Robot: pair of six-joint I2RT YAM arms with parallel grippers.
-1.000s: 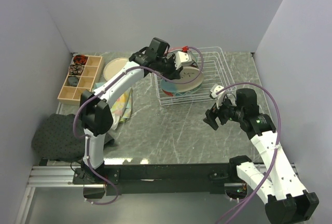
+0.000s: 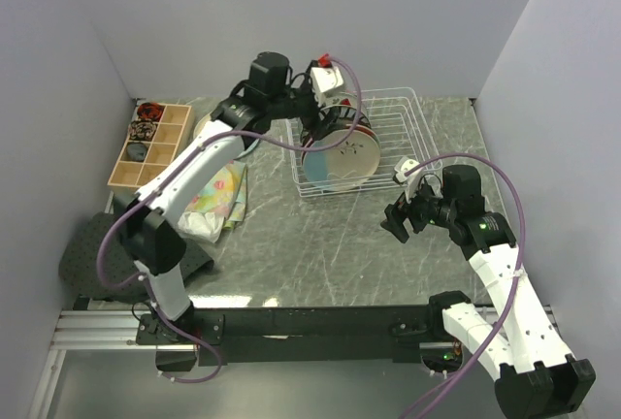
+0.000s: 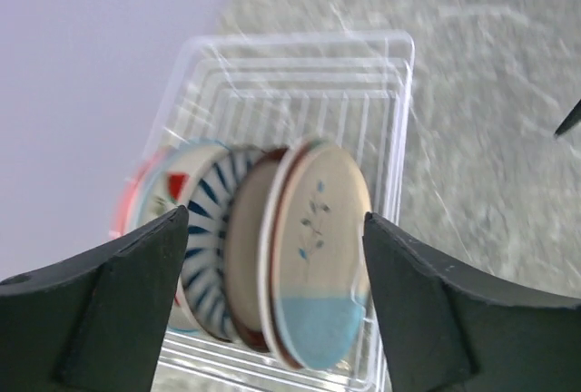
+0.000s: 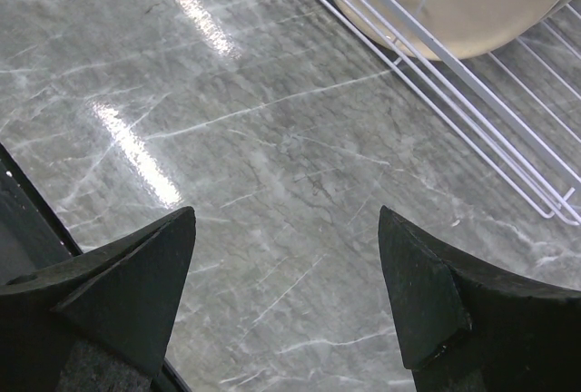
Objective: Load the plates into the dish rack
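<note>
Several plates stand on edge in the white wire dish rack [image 2: 403,138]. The front one, a cream and pale-blue plate with a leaf pattern [image 3: 320,238], leans at one side of the row. Behind it are a brown-edged plate [image 3: 250,247] and a blue-and-white striped plate [image 3: 213,238]. My left gripper is open above the row, its fingers apart and nothing gripped. Over bare counter in front of the rack, my right gripper [image 2: 394,228] hangs open and empty. Another plate [image 2: 206,126], at the back left, is mostly hidden by the left arm.
A wooden divided box [image 2: 160,147] with small dark items sits at the back left. Colourful cloths [image 2: 218,201] lie in front of it, and a dark mat [image 2: 87,259] at the front left. The middle of the counter is clear.
The cream and blue plate has leaned back in the rack. My left gripper has let it go and lifted up and back. The right arm has stayed still.
</note>
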